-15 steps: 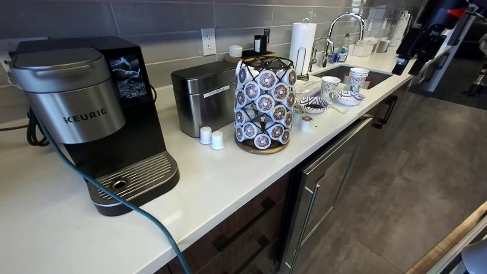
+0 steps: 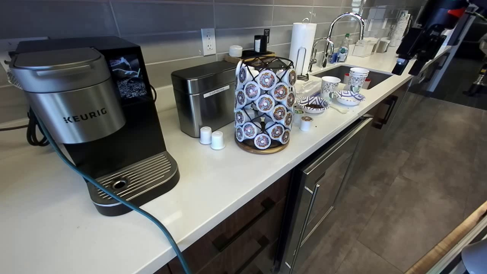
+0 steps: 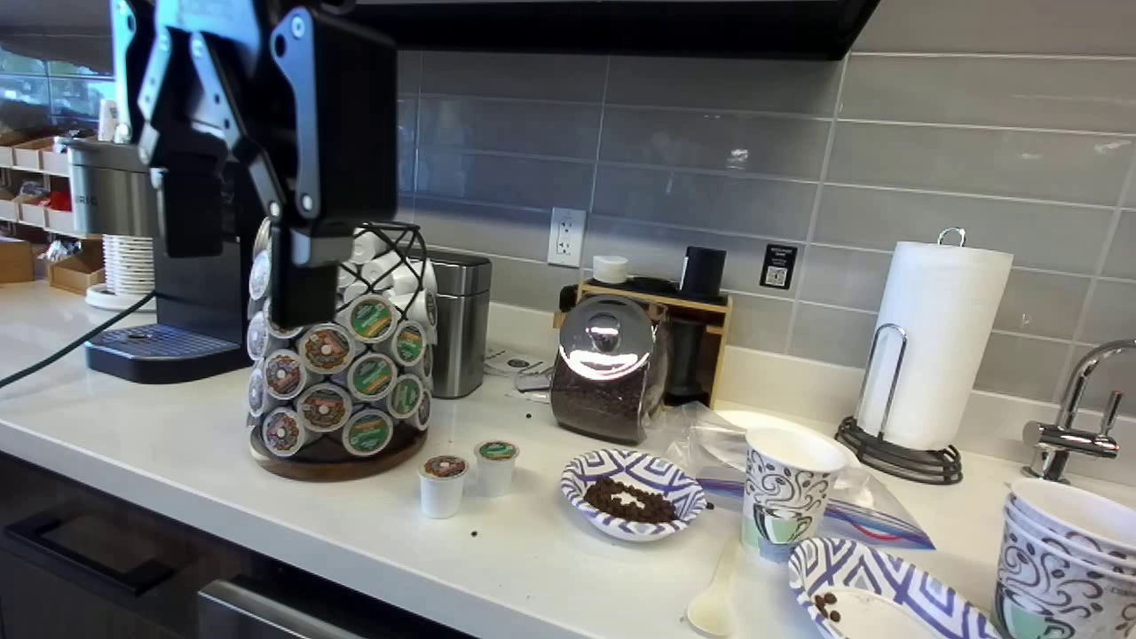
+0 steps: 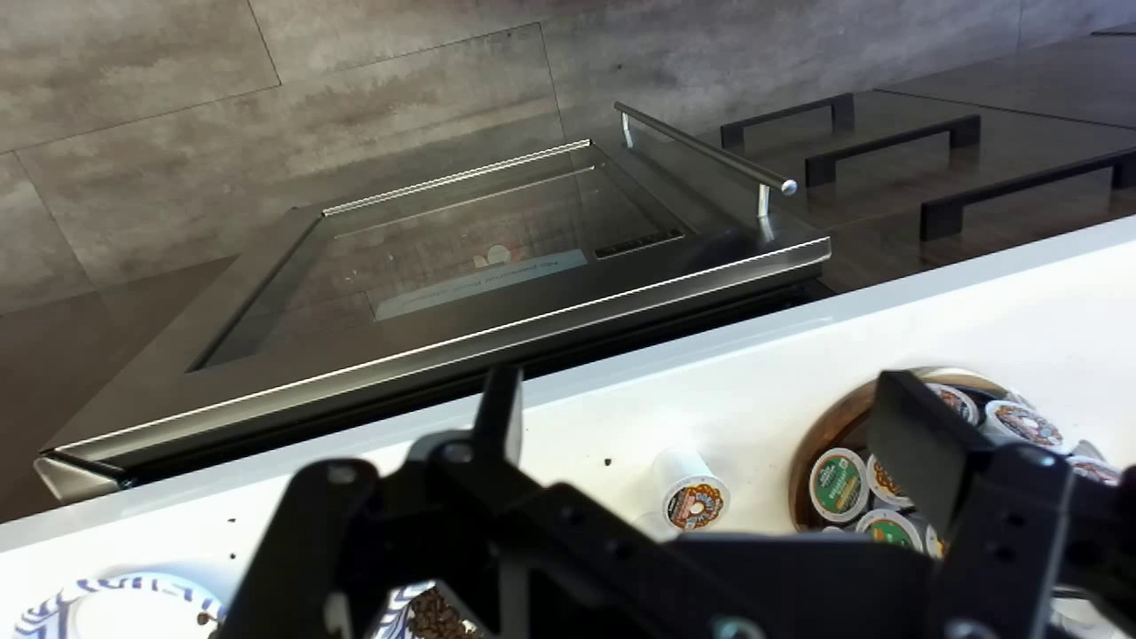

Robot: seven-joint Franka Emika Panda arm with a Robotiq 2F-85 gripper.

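My gripper is open, its two dark fingers wide apart and nothing between them. In exterior view 1 the gripper (image 2: 407, 68) hangs at the upper right, well away from the coffee pods. Exterior view 2 has the gripper (image 3: 247, 266) large in the upper left, covering part of the pod carousel (image 3: 326, 421). An orange-brown-lidded coffee pod (image 3: 442, 490) stands upright on the counter beside a green-lidded pod (image 3: 496, 469). Below my spread fingers in the wrist view lies the brown-lidded pod (image 4: 692, 495), with the carousel's wooden base (image 4: 815, 458) to its right.
The Keurig machine (image 2: 91, 107) occupies the counter's near left end. A patterned bowl of coffee beans (image 3: 634, 495), a paper cup (image 3: 785, 490) and a paper towel roll (image 3: 942, 341) stand farther along. A fridge door (image 4: 458, 277) and its bar handle project below the counter edge.
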